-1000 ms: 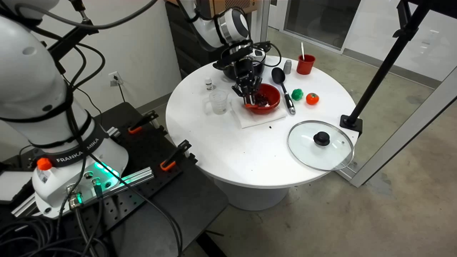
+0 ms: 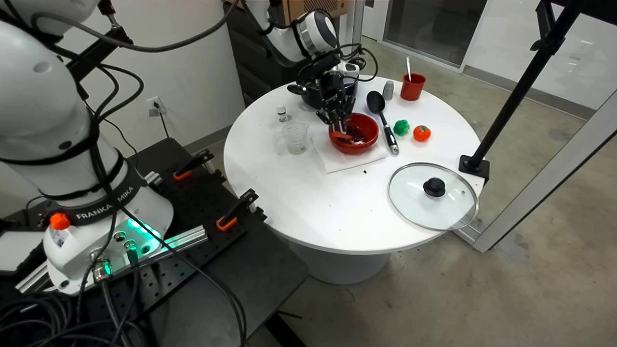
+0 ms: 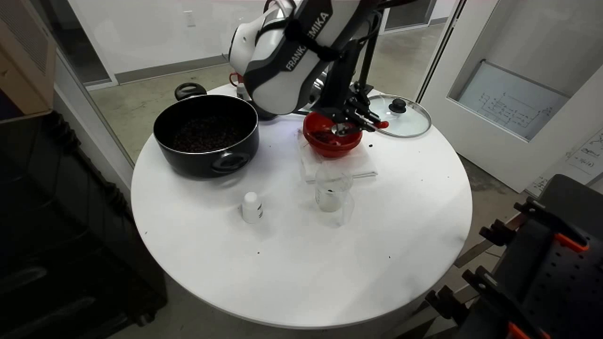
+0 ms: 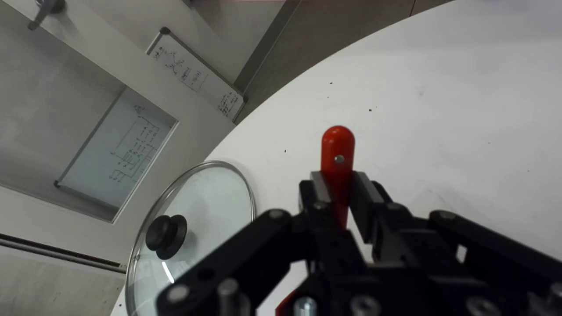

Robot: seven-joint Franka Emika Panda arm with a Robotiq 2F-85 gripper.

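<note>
In the wrist view my gripper is shut on a red handle (image 4: 337,145), whose rounded end sticks out past the fingers. Exterior view 2 shows the same handle's red tip (image 3: 383,125) on the right of the gripper (image 3: 364,119), and a shiny metal part like a spoon's head (image 3: 341,130) over the bowl. The red bowl (image 3: 329,151) holds some dark red pieces and stands on a folded white cloth (image 3: 362,169). From exterior view 1, my gripper (image 2: 340,126) hangs at the bowl's (image 2: 370,139) left side, hiding part of it.
A black pot (image 3: 186,161) of dark beans stands behind the arm. Around the bowl are a clear measuring cup (image 2: 295,139), black ladle (image 2: 386,124), green piece (image 2: 401,127), tomato (image 2: 422,133) and glass lid (image 2: 413,196). The table's front is mostly clear.
My gripper has shifted slightly right and tilted over the bowl. The red handle has risen a little and moved right with it. Bowl, cloth and lid stay where they were.
</note>
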